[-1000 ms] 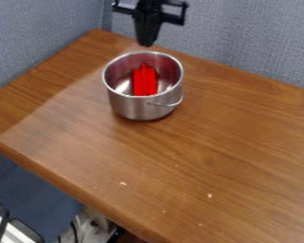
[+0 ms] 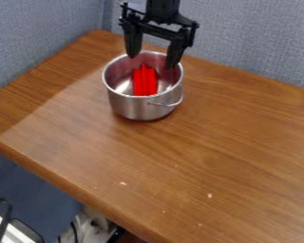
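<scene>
A steel pot [image 2: 142,106] with a wire handle on its right side stands on the wooden table [image 2: 224,161], toward the back left. Inside it is a red block [image 2: 144,81]. My black gripper [image 2: 154,53] hangs open above the pot, its two fingers apart over the back part of the rim, with nothing seen between them.
The table is bare to the right and in front of the pot. Grey padded walls [image 2: 41,52] bound it at the left and back. Cables and white hardware [image 2: 5,228] sit below the table's left front edge.
My gripper has come down toward the pot from higher at the back of the view. The pot and red block look unmoved.
</scene>
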